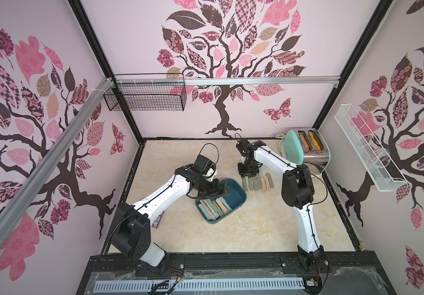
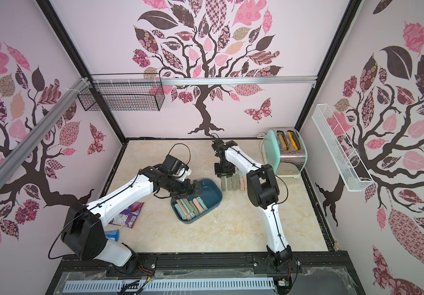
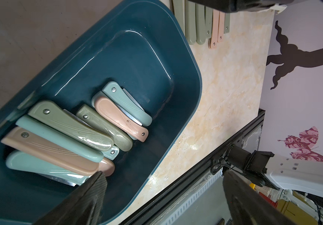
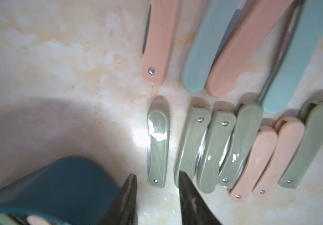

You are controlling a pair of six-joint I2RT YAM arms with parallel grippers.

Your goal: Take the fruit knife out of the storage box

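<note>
The blue storage box [image 3: 139,63] holds several folded fruit knives, among them a pink one [image 3: 116,116] and a mint one [image 3: 127,105]. My left gripper hangs open over it, nothing between its fingers. To the right of the box, knives lie in a row on the table; a sage knife [image 4: 157,150] stands slightly apart at the row's near left end, with pink and blue ones behind. My right gripper is above that sage knife, part open, its fingertips apart on either side of the handle's end; whether they touch it I cannot tell.
A toaster [image 1: 295,147] stands at the back right. Packets [image 2: 125,216] lie at the left edge. A black wire basket [image 1: 143,95] and white rack [image 1: 369,147] are mounted above. The front right of the table [image 1: 271,226] is clear.
</note>
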